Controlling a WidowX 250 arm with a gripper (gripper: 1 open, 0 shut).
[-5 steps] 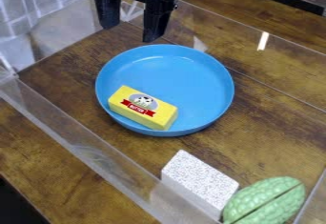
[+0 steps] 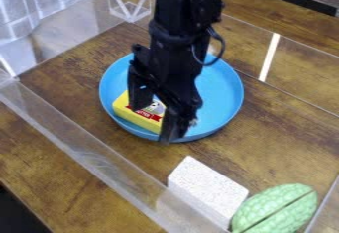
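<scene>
My black gripper (image 2: 159, 100) is low over the blue plate (image 2: 225, 98), its open fingers at a yellow box (image 2: 137, 111) with a red label that lies on the plate. The arm and gripper hide much of the box and the middle of the plate. Whether the fingers touch the box I cannot tell.
A white block (image 2: 205, 190) and a green ridged object (image 2: 275, 213) lie at the front right. A clear plastic wall runs along the left. The wooden surface (image 2: 284, 108) to the right of the plate is clear.
My gripper has come down and forward from the back of the table to the yellow box on the plate.
</scene>
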